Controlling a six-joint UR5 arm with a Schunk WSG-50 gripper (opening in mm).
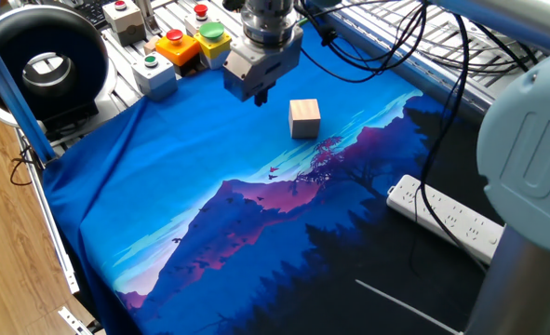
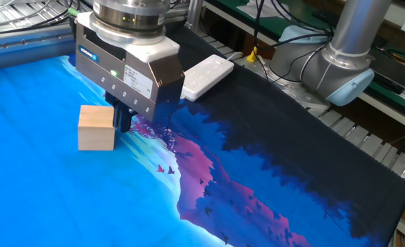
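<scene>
A pale wooden block (image 1: 304, 119) rests on the blue printed cloth (image 1: 154, 177), apart from the gripper. My gripper (image 1: 261, 97) hangs above the cloth, to the left of the block and a little farther up in exterior view 1. Its short black fingers are together, with nothing visible between them. From the other side, in exterior view 2, the gripper (image 2: 123, 129) appears just right of the block (image 2: 96, 130), its fingers pointing down in front of the block's right edge in the picture.
Several push-button boxes, among them an orange one (image 1: 178, 49), line the back left near a black ring-shaped thing (image 1: 87, 51). A white power strip (image 1: 445, 220) lies at the right beside hanging black cables. Most of the cloth is clear.
</scene>
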